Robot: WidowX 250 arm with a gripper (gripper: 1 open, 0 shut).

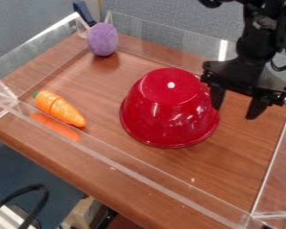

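Observation:
A red bowl (pixel 170 109) lies upside down in the middle of the wooden tray. My gripper (pixel 234 100) hangs just to its right, close to the bowl's right side, its two black fingers apart with nothing visible between them. An orange carrot (pixel 60 107) lies at the left, and a round purple ball sits at the back left.
Clear plastic walls (pixel 193 186) surround the wooden surface (pixel 157 170). The front right and the area between ball and bowl are free. A dark cable (pixel 26 206) lies outside at the lower left.

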